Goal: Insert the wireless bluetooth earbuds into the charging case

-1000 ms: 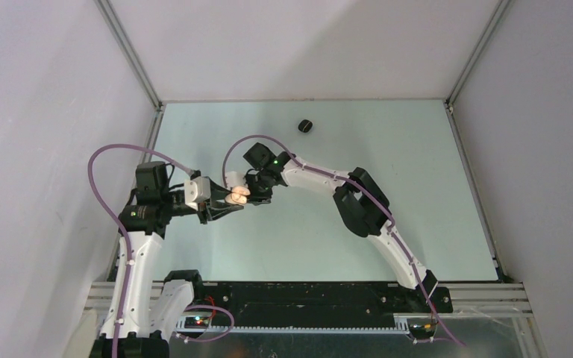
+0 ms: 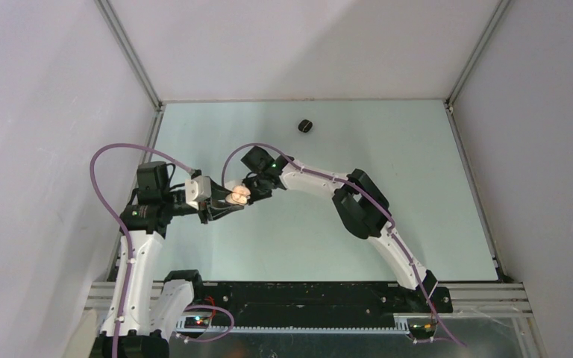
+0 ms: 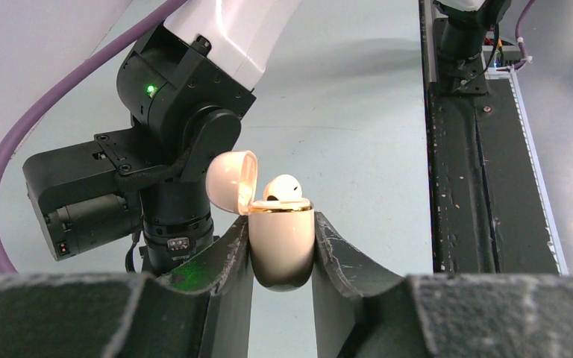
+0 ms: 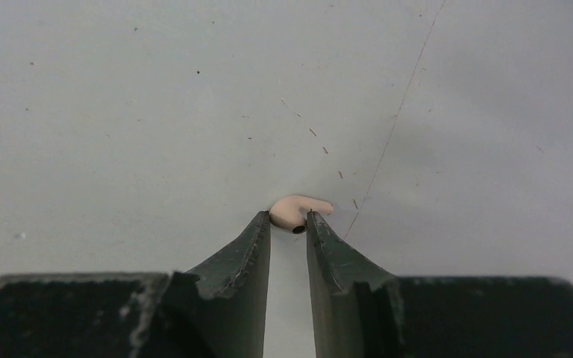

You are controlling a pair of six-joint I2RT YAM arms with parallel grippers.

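My left gripper is shut on the pale pink charging case [image 3: 280,253], held upright with its lid [image 3: 231,181] open and one earbud [image 3: 283,190] showing in the top. My right gripper points down at a pale pink earbud [image 4: 298,205] lying on the table, its fingertips at either side of the bud's rounded end; whether they grip it I cannot tell. In the top view the right gripper is hidden beneath its arm, just right of the case [image 2: 237,195].
A small black object [image 2: 305,126] lies at the back middle of the table [image 2: 418,164]. The table's right half and front middle are clear. Walls stand at the left, right and back.
The right arm's wrist has moved slightly toward the front of the table. My left gripper and the case have stayed about where they were.
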